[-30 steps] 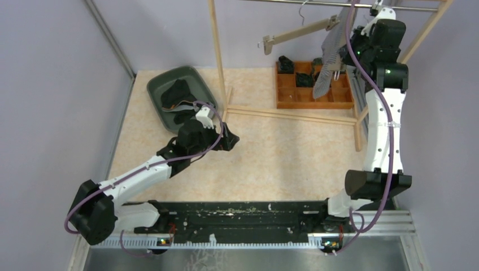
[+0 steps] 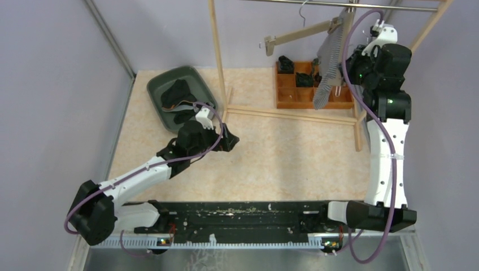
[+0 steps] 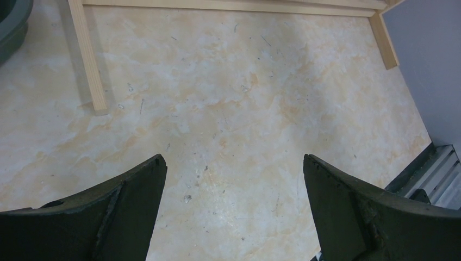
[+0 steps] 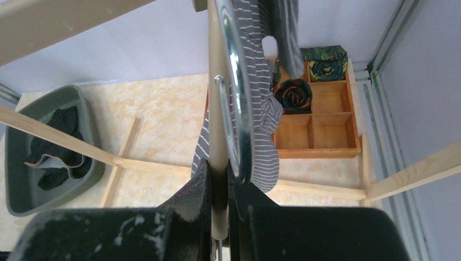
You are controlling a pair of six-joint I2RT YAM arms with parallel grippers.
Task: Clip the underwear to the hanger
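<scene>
Striped grey underwear (image 2: pixel 327 59) hangs below the rail at the back right. In the right wrist view, the striped cloth (image 4: pixel 264 138) lies just beyond a beige hanger piece (image 4: pixel 218 136) with a shiny metal loop (image 4: pixel 243 98), seen edge-on. My right gripper is shut on that beige piece; whether cloth is caught there too, I cannot tell. Another beige hanger (image 2: pixel 299 35) hangs from its hook, with a clip (image 2: pixel 270 45) at its near end. Low over the table, my left gripper stands open, nothing between its fingers.
A grey-green bin (image 2: pixel 195 84) with dark clothes stands at the back left. Beneath the underwear sits an orange divided box (image 2: pixel 287 97) with rolled garments. The metal rail (image 2: pixel 333 4) and wooden posts (image 2: pixel 217 51) frame the back. Bare table (image 2: pixel 277 164) lies in front.
My right arm shifted slightly nearer the front. The striped cloth's lower end swung along with it. The left arm and the bin stayed still.
</scene>
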